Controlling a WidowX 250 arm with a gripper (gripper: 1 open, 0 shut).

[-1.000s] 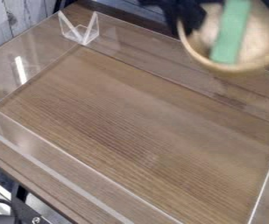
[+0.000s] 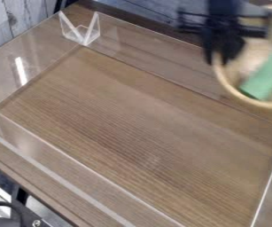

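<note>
At the top right my dark gripper is blurred, close to a round cream bowl or basket with a green object inside it. The blur hides whether the fingers are open or shut on the rim. The container appears raised in front of the wooden surface.
A wooden table with clear strips along its edges fills most of the view and is empty in the middle. A clear angular plastic piece stands at the back left corner. Black cables lie at the lower left.
The gripper and the container with the green object have shifted at the top right, moving right and down.
</note>
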